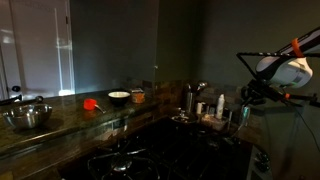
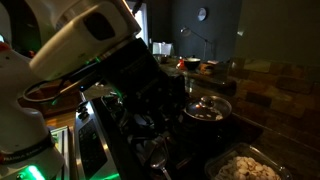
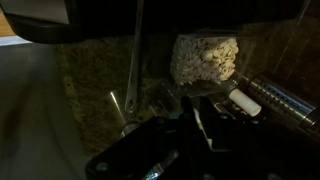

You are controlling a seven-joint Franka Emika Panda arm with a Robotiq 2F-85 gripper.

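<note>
In the wrist view my gripper points down over a dark speckled counter, its fingers dark and hard to make out. In exterior view 1 the gripper [image 1: 248, 100] hangs at the right, above the far end of the stove area. Just beneath it shows a small pale, shiny object [image 1: 244, 116], which the fingers appear shut on; darkness hides what it is. A clear container of light, lumpy pieces [image 3: 204, 58] lies ahead of the fingers. The same container [image 2: 248, 168] appears at lower right in exterior view 2.
A lidded pan [image 2: 208, 108] sits on the dark stove. A white cylinder [image 3: 243, 102] and a ribbed metal one [image 3: 283, 98] lie right of the gripper. Bottles [image 1: 220, 107] and a utensil holder [image 1: 190, 102] line the back wall. A metal bowl [image 1: 27, 116] occupies the left counter.
</note>
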